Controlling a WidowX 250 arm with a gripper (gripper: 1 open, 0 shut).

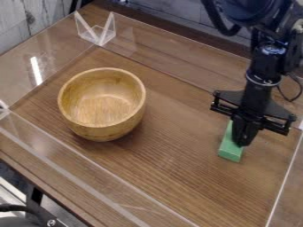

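My black gripper point(246, 124) hangs low on the right of the camera view, directly over a green rectangular block point(231, 152) lying on the wooden table point(142, 177). Its tip covers the upper end of the block; the lower end shows below it. The fingertips are shut together and do not grasp the block.
A large tan wooden bowl point(102, 97) stands at the left. A small clear wire-like object point(97, 28) sits at the back left. The front and middle of the table are clear.
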